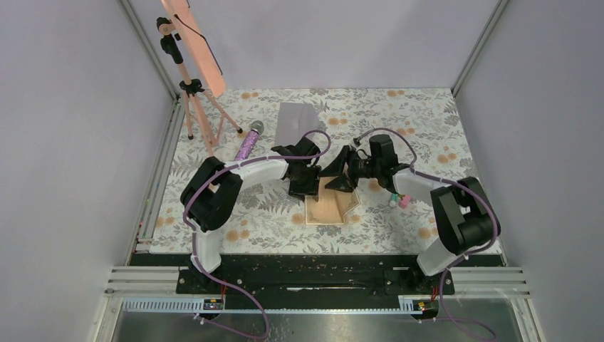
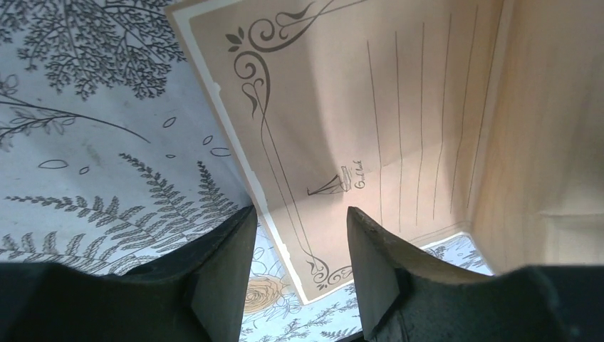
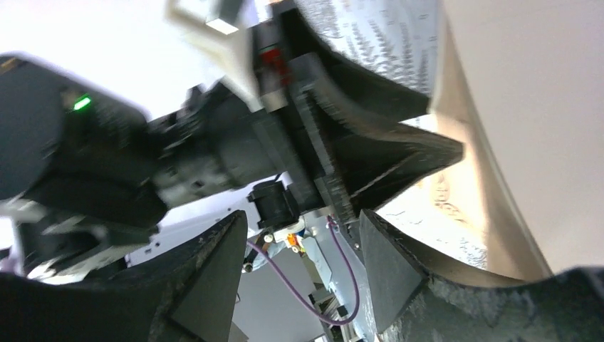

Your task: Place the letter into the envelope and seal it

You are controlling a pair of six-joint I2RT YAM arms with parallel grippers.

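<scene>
The tan letter (image 2: pixel 313 114), lined with scroll corners, lies creased on the table. A plain tan flap rises along its right side; in the right wrist view that plain paper (image 3: pixel 548 92) fills the right. My left gripper (image 1: pixel 315 198) is over the letter's left part, and its fingertips (image 2: pixel 238 228) show apart across the left edge; whether they grip the paper is unclear. To the right, my right gripper (image 1: pixel 329 179) reaches over the letter's upper part with its fingers apart, and no paper shows clearly between them. A flat grey piece, perhaps the envelope (image 1: pixel 294 117), lies behind.
A purple microphone (image 1: pixel 248 140) and a pink tripod (image 1: pixel 203 114) stand are at the left. Small pink and green items (image 1: pixel 403 201) lie beside the right arm. The flowered tabletop (image 1: pixel 285 239) is clear in front and at the back right.
</scene>
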